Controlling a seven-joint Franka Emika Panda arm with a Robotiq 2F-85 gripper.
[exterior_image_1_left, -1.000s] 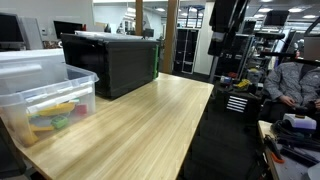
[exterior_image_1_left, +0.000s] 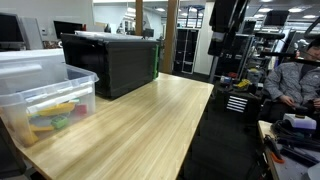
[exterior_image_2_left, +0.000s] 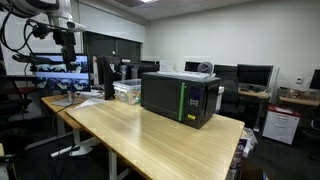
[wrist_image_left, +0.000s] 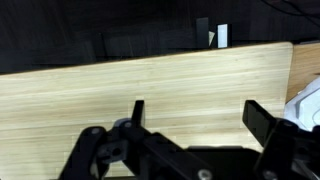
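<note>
My gripper is open in the wrist view, its two dark fingers wide apart with only bare wood below. In exterior view 1 the dark arm and gripper hang high beside the table's right edge, apart from everything on it. The pale wooden table (exterior_image_1_left: 135, 118) has a black microwave (exterior_image_1_left: 110, 65) at its back; in exterior view 2 a green strip marks the microwave's front. A clear plastic bin (exterior_image_1_left: 48, 105) holds colourful items at the left of exterior view 1.
White papers or packages (exterior_image_2_left: 180, 75) lie on top of the microwave. The table's middle and front are clear. A seated person (exterior_image_1_left: 298, 82) is at the far right of exterior view 1, beyond the table.
</note>
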